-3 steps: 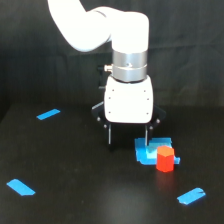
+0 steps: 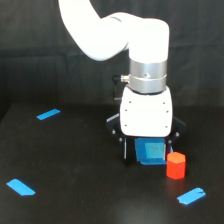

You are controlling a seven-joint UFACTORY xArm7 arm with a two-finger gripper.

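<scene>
My gripper (image 2: 147, 152) points down in the right half of the camera view, with its white hand in front of the fingers. The thin fingers stand wide apart. A small blue object (image 2: 151, 152) shows below the hand, between the two fingers in this view; its upper part is hidden, and I cannot tell whether either finger touches it. Just right of it sits a small red block (image 2: 176, 165), outside the fingers and close to the right one.
Flat blue strips lie on the dark table: one at the far left (image 2: 48, 114), one at the near left (image 2: 20, 187), and one at the near right (image 2: 191, 196). Open table fills the left and front middle. A dark curtain hangs behind.
My gripper has moved right and lower, over the blue object. The red block has shifted a little right and nearer the camera. The outer blue strips have stayed put.
</scene>
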